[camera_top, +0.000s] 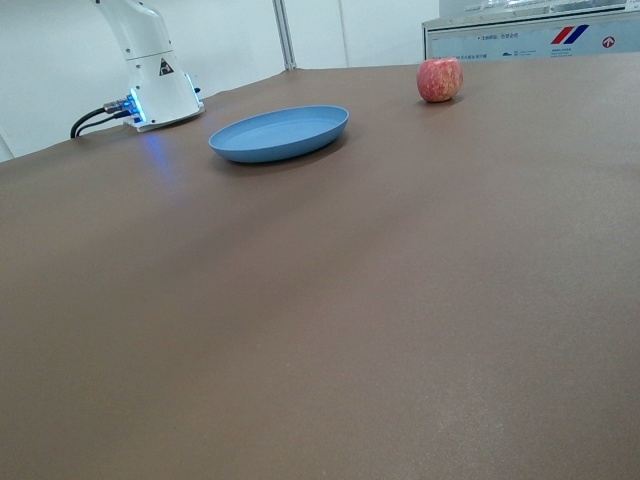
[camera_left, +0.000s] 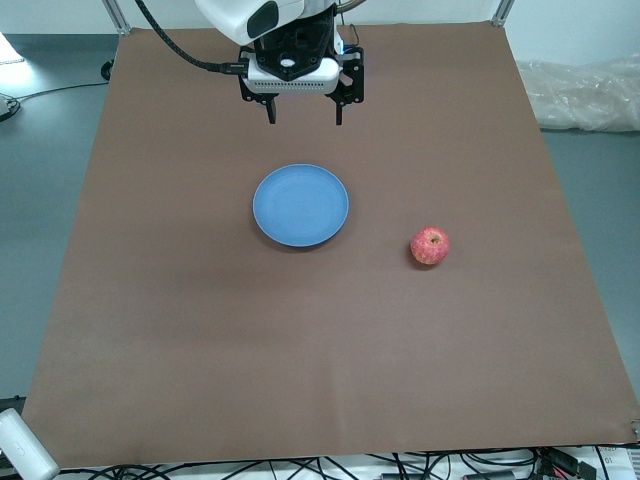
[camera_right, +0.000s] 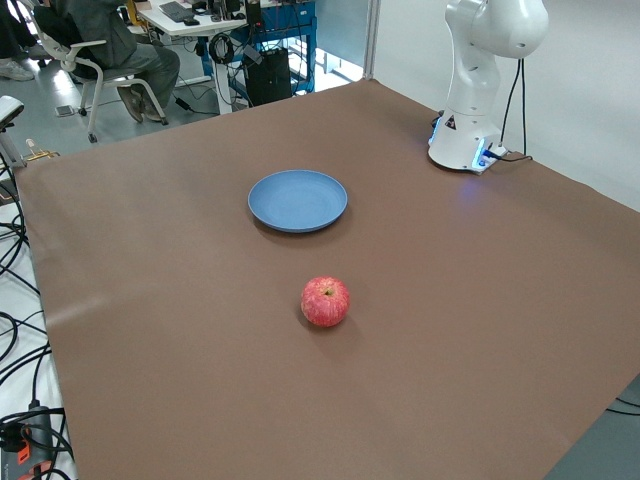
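A red apple (camera_left: 430, 245) rests on the brown table, to the right of a round blue plate (camera_left: 300, 204) in the camera left view. Both also show in the top view, apple (camera_top: 440, 79) and plate (camera_top: 278, 133), and in the right view, apple (camera_right: 325, 300) nearer than plate (camera_right: 297, 200). High in the left view, above the far part of the table, my gripper (camera_left: 305, 115) has its two black fingers apart, nothing visible between them. The gripper is outside the other two views.
The brown table (camera_left: 180, 330) is otherwise clear. Cables run along its edge at the bottom of the left view. The robot's white base (camera_right: 460, 140) stands at the far edge in the right view.
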